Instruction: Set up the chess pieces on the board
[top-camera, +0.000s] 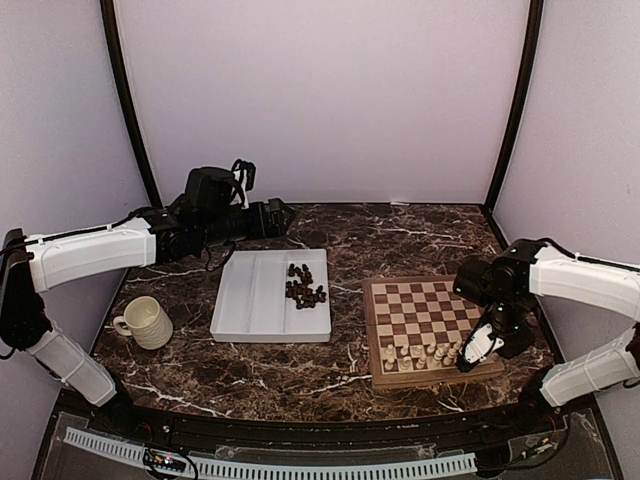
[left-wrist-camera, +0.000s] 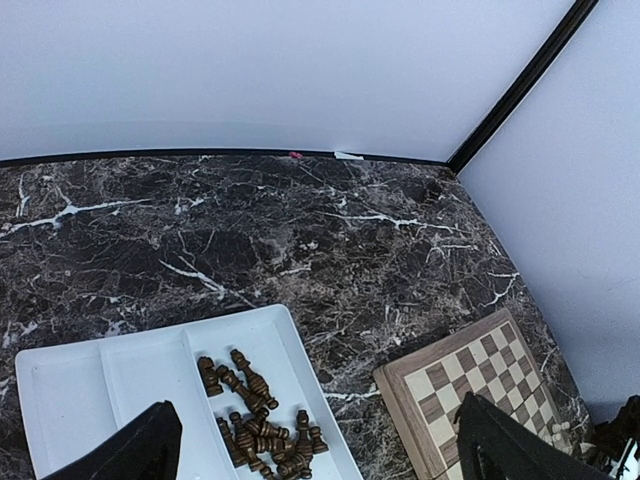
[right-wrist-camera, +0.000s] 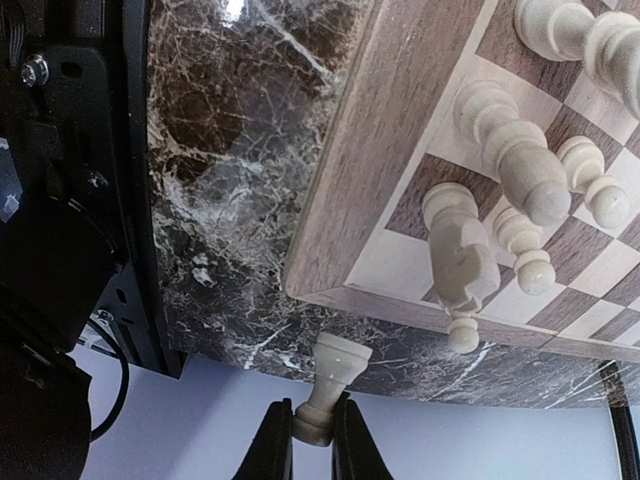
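Note:
My right gripper is shut on a white chess piece (right-wrist-camera: 335, 365), seen near the board's corner in the right wrist view. On the chessboard (top-camera: 420, 305), several white pieces (right-wrist-camera: 530, 175) stand in rows along the near side. Dark pieces (left-wrist-camera: 255, 435) lie heaped in the right compartment of the white tray (top-camera: 250, 295). My left gripper (top-camera: 275, 217) stands open above the back of the tray, its fingers apart in the left wrist view, with nothing between them.
A mug (top-camera: 148, 325) sits at the left of the marble table. The middle back of the table is clear. Side walls bound the space left and right.

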